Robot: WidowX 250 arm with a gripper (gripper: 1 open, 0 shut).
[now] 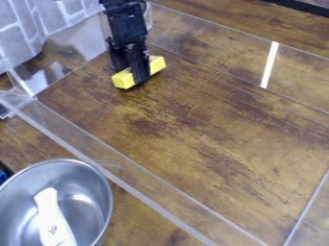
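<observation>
My black gripper point(135, 67) reaches down from the top left, shut on a yellow block point(154, 65), which is at the back left corner of the wooden surface inside clear plastic walls. The block's ends show on both sides of the fingers. Whether it touches the surface is hard to tell.
A steel bowl point(96, 207) with a white utensil point(52, 216) in it stands at the lower left, outside the clear wall point(129, 183). A grey patterned panel point(38, 29) is at the top left. The middle and right of the wooden surface are clear.
</observation>
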